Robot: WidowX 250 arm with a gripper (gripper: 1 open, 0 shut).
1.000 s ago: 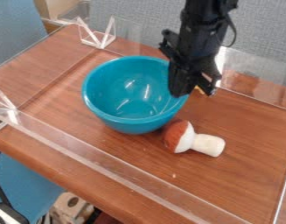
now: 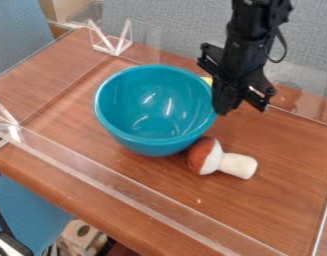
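A teal bowl [image 2: 152, 110] rests on the wooden table [image 2: 72, 110] in the camera view. My black gripper [image 2: 225, 100] hangs at the bowl's upper right, its fingertips down beside the rim; it is shut, and I see nothing between the fingers. A red-and-white toy mushroom [image 2: 222, 162] lies on its side just below and right of the bowl. A small yellow thing [image 2: 206, 79] is partly visible behind the bowl, near the gripper.
A transparent panel on white brackets [image 2: 111, 38] runs along the back, and more white brackets [image 2: 3, 123] stand at the left edge. Bare table lies to the left and at the lower right.
My gripper has moved to the right and slightly back from over the bowl's rim. The bowl and mushroom look unmoved.
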